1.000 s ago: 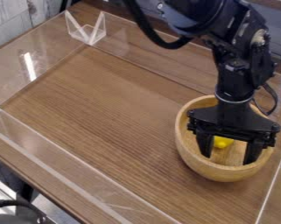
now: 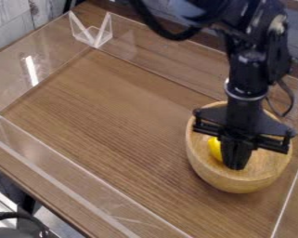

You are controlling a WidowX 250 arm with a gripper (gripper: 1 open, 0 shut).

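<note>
My black gripper [image 2: 244, 141] reaches down from the top right into a round wooden bowl [image 2: 238, 178] at the right of the table. A yellow object [image 2: 217, 148] lies in the bowl at its left side, partly behind the gripper's lower end. The fingers look close together over the middle of the bowl; whether anything is between them is hidden.
The wooden tabletop [image 2: 101, 121] is clear across the left and middle. A clear plastic V-shaped piece [image 2: 89, 30] stands at the back left, near the table's edge.
The gripper has risen slightly, and more of the yellow object shows at its left. Its lower fingers have drawn closer together since one second ago.
</note>
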